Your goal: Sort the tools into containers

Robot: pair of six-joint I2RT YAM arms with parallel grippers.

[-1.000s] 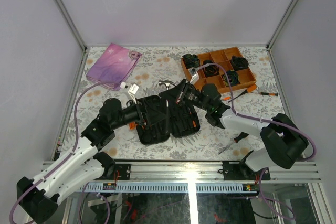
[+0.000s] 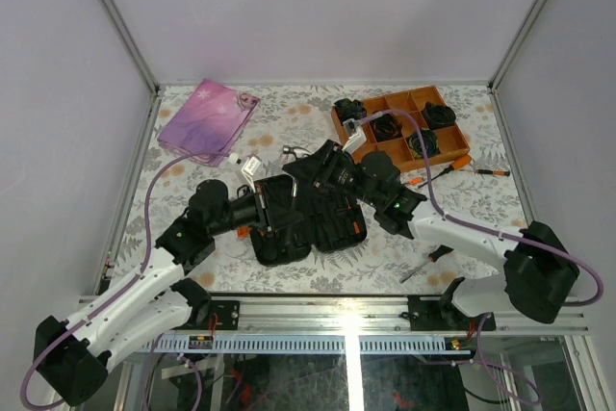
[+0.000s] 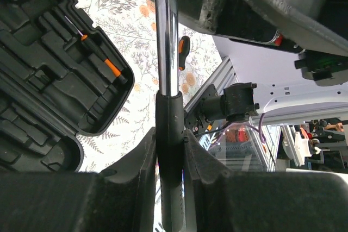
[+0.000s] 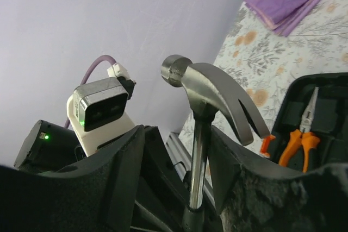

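Between the two grippers stands a claw hammer (image 4: 220, 92), head up. My left gripper is shut on its black handle (image 3: 169, 115) in the left wrist view. Around the metal shaft (image 4: 199, 158) my right gripper is open; the shaft stands between its fingers, closer to the right-hand one. Beneath them lies an opened black tool case (image 2: 274, 253), partly covered by the arms. It holds orange-handled pliers (image 4: 296, 144) and a slim orange-and-black tool (image 3: 103, 58). A wooden compartment box (image 2: 416, 100) stands at the back right.
Coiled dark cables (image 2: 439, 115) fill several box compartments. Beside the box lie an orange-handled screwdriver (image 2: 462, 162) and another tool (image 2: 493, 172). A dark-handled tool (image 2: 439, 252) rests at front right. Purple cloth (image 2: 204, 124) lies back left. Bare tablecloth spans the right middle.
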